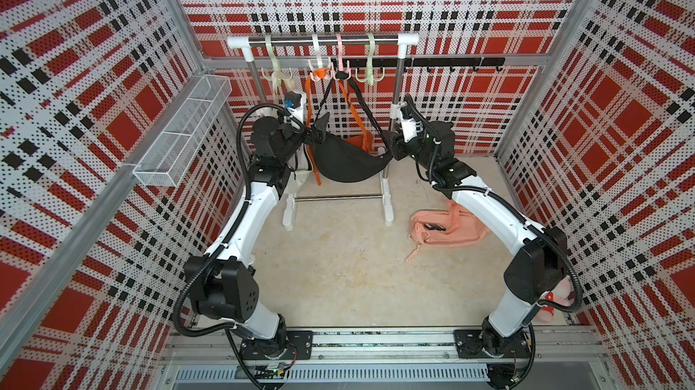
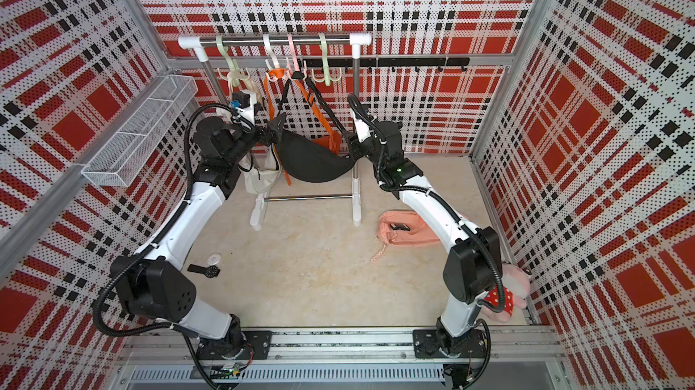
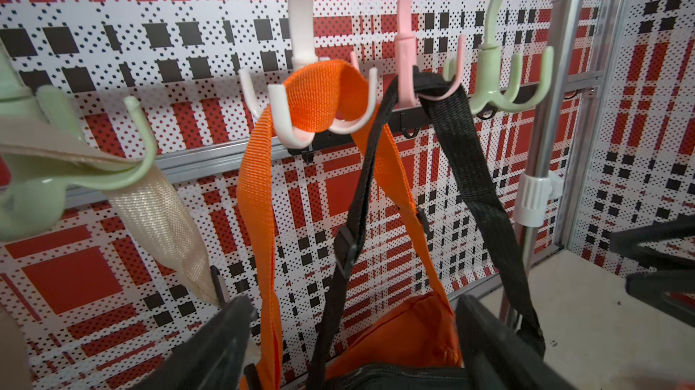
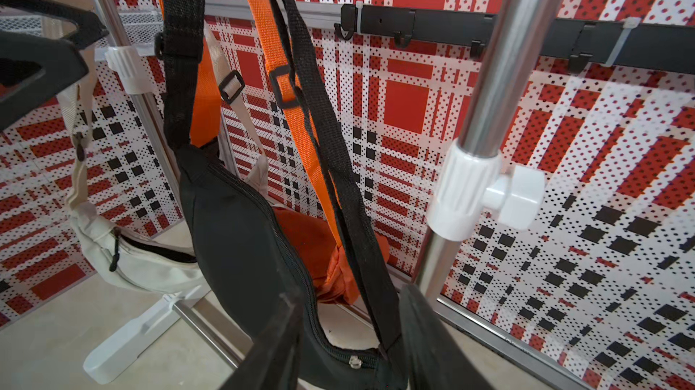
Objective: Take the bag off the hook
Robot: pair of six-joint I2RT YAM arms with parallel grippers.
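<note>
A black crescent-shaped bag [image 1: 349, 160] hangs by its black strap [image 3: 463, 144] from the pink hook [image 3: 405, 64]. Orange webbing [image 3: 253, 202] loops over the white hook [image 3: 293, 118] beside it, with an orange bag [image 3: 409, 332] low behind the black one. At the black bag's left end my left gripper has its fingers well apart, the black and orange straps showing between them. My right gripper is also open, its fingers either side of the black bag's right end, where strap and zip meet. Whether the fingers touch the bag cannot be made out.
A cream bag [image 4: 134, 256] hangs at the rack's left. The rack's right pole [image 4: 499, 86] stands close by my right gripper. A pink bag [image 1: 441, 227] lies on the floor at right, a wire basket [image 1: 184, 129] is on the left wall, and the mid floor is clear.
</note>
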